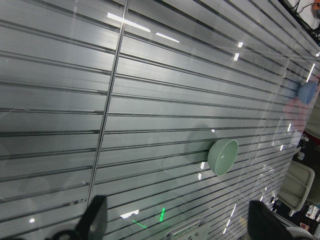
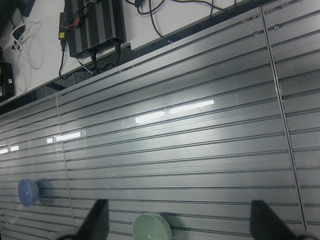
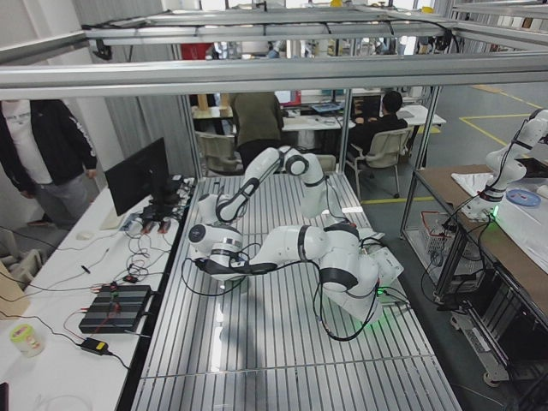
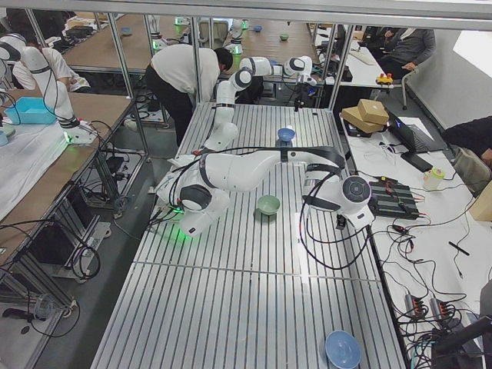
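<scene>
A green bowl (image 4: 268, 204) rests at the middle of the slatted metal table, also in the left wrist view (image 1: 222, 157) and at the bottom of the right wrist view (image 2: 151, 228). One blue bowl (image 4: 285, 134) is at one end, another blue bowl (image 4: 343, 350) at the other. Both arms are raised over the table. In the left wrist view my left gripper has widely separated fingertips and nothing between them, high above the bowls. My right gripper likewise stands open above the table, with the green bowl below it.
A white side desk (image 3: 77, 360) with monitor, power units and cables runs along one edge. Metal frame posts and beams surround the table. A neighbouring bench (image 3: 522, 240) with another arm stands on the other side. Several people are around.
</scene>
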